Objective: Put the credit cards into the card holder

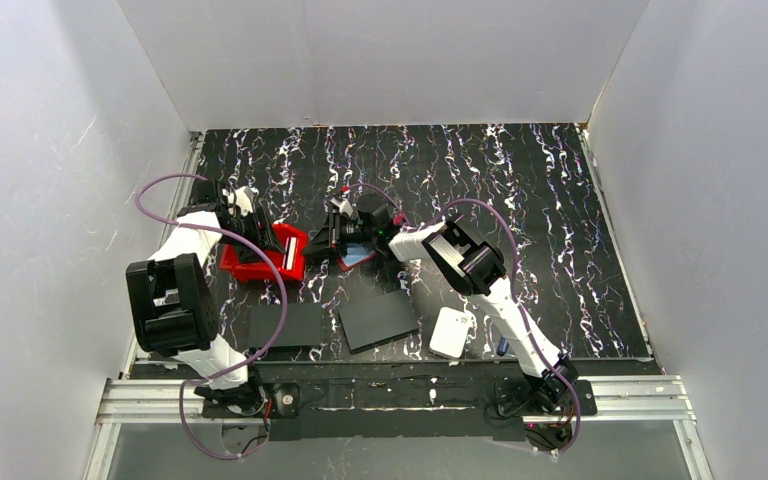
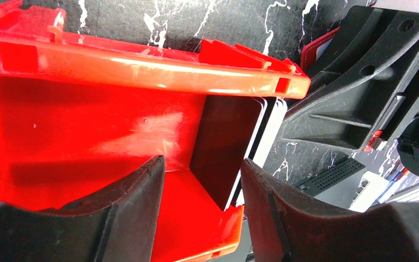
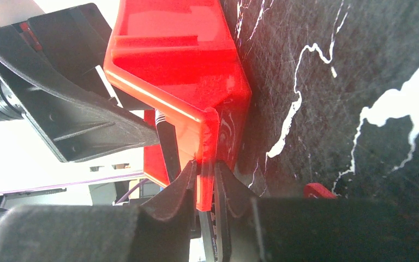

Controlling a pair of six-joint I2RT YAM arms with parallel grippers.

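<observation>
A red card holder (image 1: 292, 270) stands at the table's left, also filling much of the left wrist view (image 2: 98, 131). Dark cards with white edges (image 2: 223, 142) stand upright at its right end. My left gripper is open over the holder, its right finger near the cards' edges. My right gripper is shut on the holder's red end wall. In the top view a red-rimmed object with a blue top (image 1: 354, 257) lies under the right arm, mostly hidden.
Two dark flat plates (image 1: 284, 325) (image 1: 377, 322) lie along the front, with a white rounded object (image 1: 450, 332) to their right. The back and right of the table are clear. Walls enclose three sides.
</observation>
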